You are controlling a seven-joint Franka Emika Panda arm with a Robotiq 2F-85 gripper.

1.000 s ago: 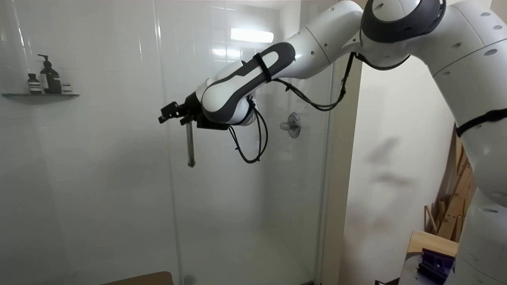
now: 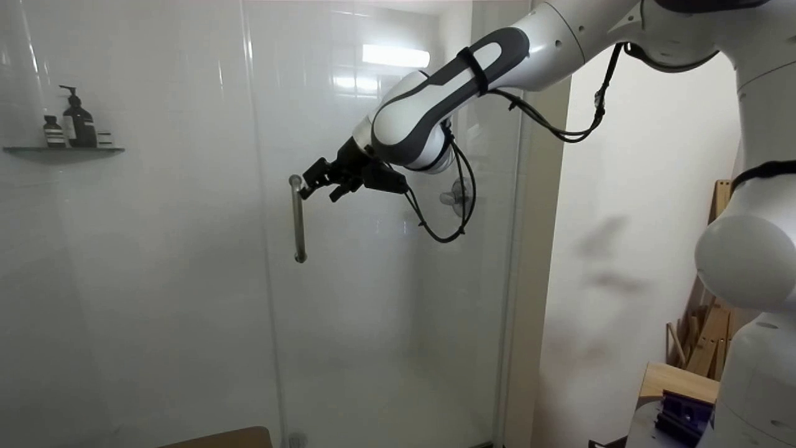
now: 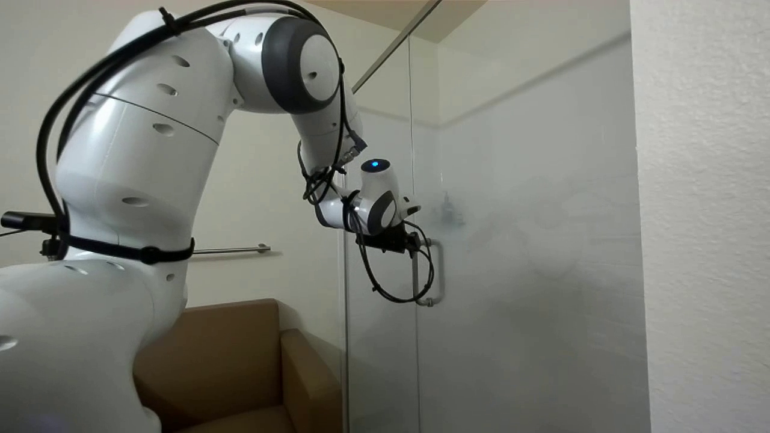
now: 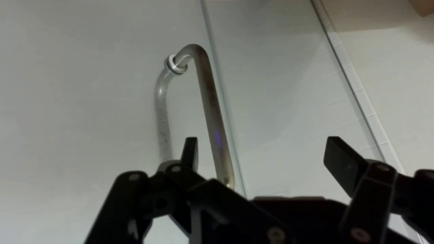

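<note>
A vertical metal handle (image 2: 298, 228) is fixed to the glass shower door (image 2: 388, 313), near the door's edge. My gripper (image 2: 319, 195) is at the handle's upper end in the first exterior view. Seen from the wrist, the gripper is open, its two black fingers wide apart. The handle bar (image 4: 211, 105) runs down into the space between them, much closer to the left finger (image 4: 189, 154) than to the right one (image 4: 343, 164). Its lower part is hidden behind the gripper. In the second exterior view the handle (image 3: 440, 270) is partly covered by cables.
Bottles (image 2: 78, 123) stand on a small glass shelf (image 2: 45, 149) at the left. A brown armchair (image 3: 216, 353) sits beside the door. Cables (image 2: 440, 238) loop below my wrist. The rough white wall (image 3: 700, 216) borders the glass at the right of the second exterior view.
My arm has drawn back to the right, and the gripper has shifted right and slightly down. The handle's upper end, hidden before, now shows. The door looks unmoved.
</note>
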